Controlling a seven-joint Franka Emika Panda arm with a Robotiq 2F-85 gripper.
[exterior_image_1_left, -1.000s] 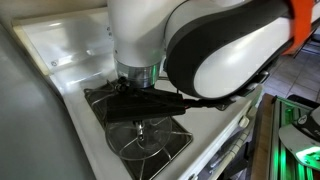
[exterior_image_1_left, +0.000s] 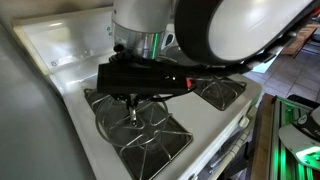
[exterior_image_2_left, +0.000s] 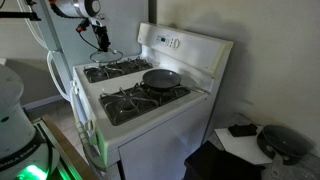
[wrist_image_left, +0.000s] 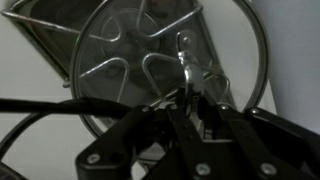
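Note:
A round clear glass lid (exterior_image_1_left: 158, 117) with a metal rim hangs below my gripper (exterior_image_1_left: 131, 108). The wrist view shows the lid's metal handle (wrist_image_left: 187, 62) running into the closed fingers, so my gripper is shut on it. Exterior view 2 shows the lid (exterior_image_2_left: 118, 57) above the far-left burner grate (exterior_image_2_left: 110, 72), apart from it. The black gripper body partly hides the lid in exterior view 1.
A dark frying pan (exterior_image_2_left: 165, 82) rests on the stove's other burners, its handle toward the right. The white stove top (exterior_image_2_left: 125, 117) is bare near its front edge. A backguard (exterior_image_2_left: 185, 50) rises behind, and a dark pot (exterior_image_2_left: 285, 143) stands at far right.
In exterior view 1 my gripper and the lid have moved up and slightly left. The lid looks larger and more of the burner grate shows below it.

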